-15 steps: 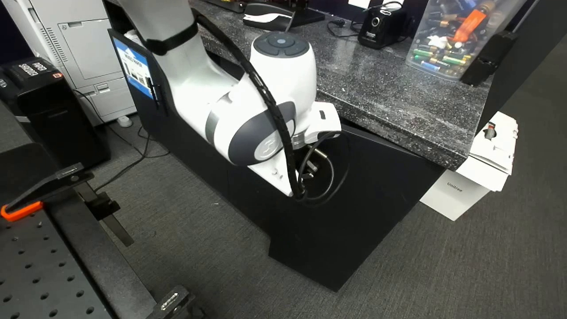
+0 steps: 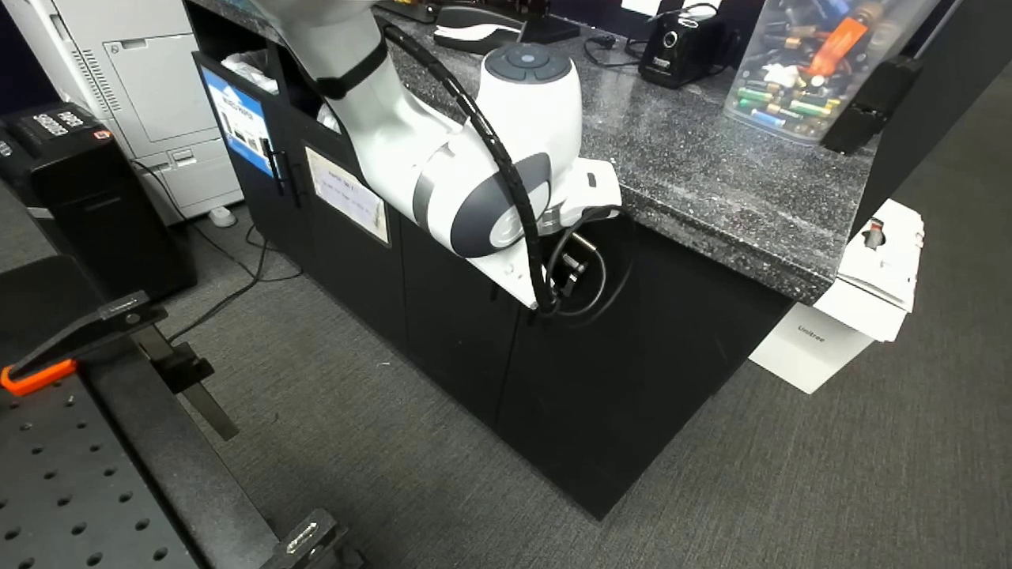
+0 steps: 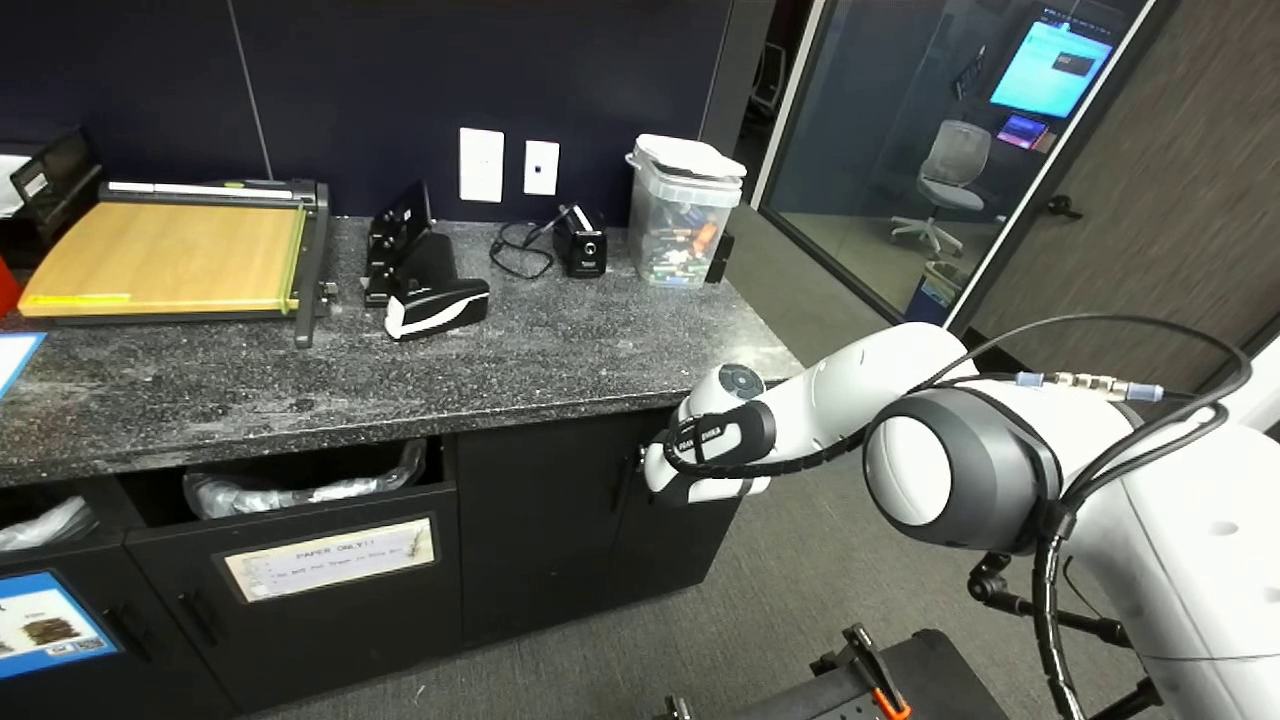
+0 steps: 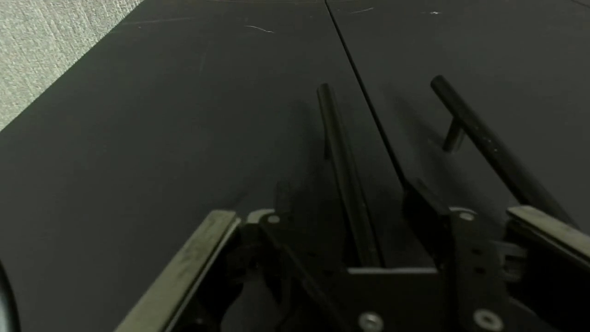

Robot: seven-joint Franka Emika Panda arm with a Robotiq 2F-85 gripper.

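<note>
The black cabinet door [image 4: 182, 133] with a bar handle [image 4: 344, 149] fills the left of the wrist view. A narrow seam separates it from the neighbouring door [image 4: 498, 61], which carries a similar handle [image 4: 481, 130]. My gripper is open, its fingers [image 4: 428, 207] spread to either side of the first handle, with gaps between handle and fingers. In exterior view 1 the door [image 2: 607, 379] looks flush with the cabinet front; the gripper there [image 2: 572, 269] is partly hidden by cables. Exterior view 2 shows the arm's wrist [image 3: 720, 438] in front of the cabinet, fingers hidden.
The stone countertop [image 2: 721, 190] overhangs above the arm's wrist. On it stand a clear tub of batteries [image 2: 792, 76] and a black device [image 2: 678, 47]. A white box [image 2: 816, 341] sits past the cabinet's end. Carpet between cabinet and perforated table [image 2: 76, 484] is clear.
The door's lower edge stood out from the cabinet front and now lies flush with it. The arm has moved toward the cabinet, up and rightward in exterior view 1.
</note>
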